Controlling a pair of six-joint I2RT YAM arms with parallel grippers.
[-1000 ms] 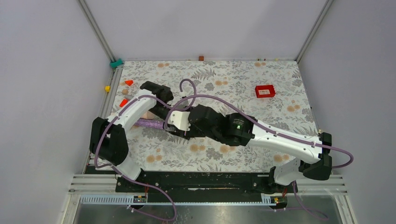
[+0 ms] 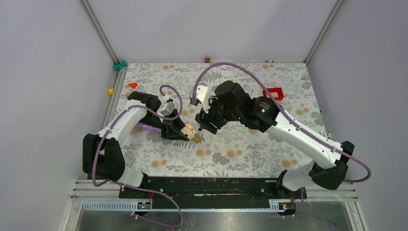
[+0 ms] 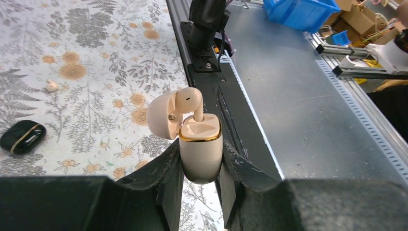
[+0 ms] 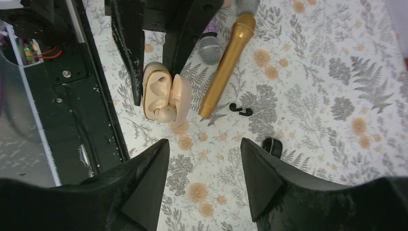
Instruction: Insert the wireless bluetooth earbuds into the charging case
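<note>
My left gripper is shut on a cream charging case (image 3: pixel 201 166) with a gold rim, held above the table with its lid (image 3: pixel 162 115) open. One cream earbud (image 3: pixel 189 100) has its stem end down in the case and its head standing above the rim. In the right wrist view the slot beside that earbud (image 4: pixel 167 114) looks empty. Another cream earbud (image 3: pixel 51 85) lies on the table. My right gripper is apart from the case, its fingers spread and nothing between them.
A gold microphone (image 4: pixel 228 65) and a purple one (image 4: pixel 210 45) lie beneath the left arm. Black earbuds (image 4: pixel 240 109) and a small black case (image 4: pixel 272 147) rest on the flowered cloth. A red box (image 2: pixel 273 94) sits at the right, with the right arm in front of it.
My right gripper has drawn away to the right from the left one, leaving a gap between them. The left arm has shifted slightly left, and the cream case has come into clear view.
</note>
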